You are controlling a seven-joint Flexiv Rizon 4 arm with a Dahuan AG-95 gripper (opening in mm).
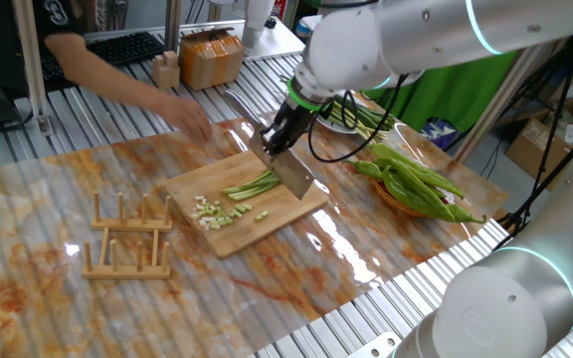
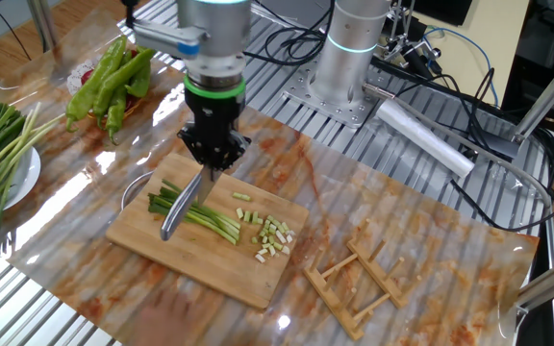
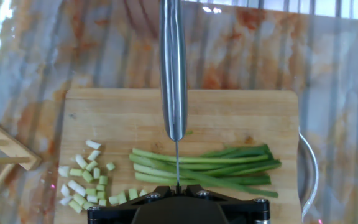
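A cleaver with a broad steel blade (image 1: 288,171) and a silver handle (image 3: 173,68) is held by my gripper, which is shut on it. The blade stands on edge above the wooden cutting board (image 2: 147,240). Under it lies a bundle of green scallion stalks (image 3: 229,167), seen in all three views. Chopped scallion pieces (image 3: 89,177) are scattered at one end of the board. In the wrist view the blade shows only as a thin line over the stalks; whether it touches them I cannot tell.
A person's hand (image 1: 189,119) is just off the board's far side. A wooden peg rack (image 1: 127,268) stands beside the board. Green peppers (image 1: 411,184) fill a basket, and a plate (image 2: 27,178) holds more scallions. Bare tabletop lies in front of the rack.
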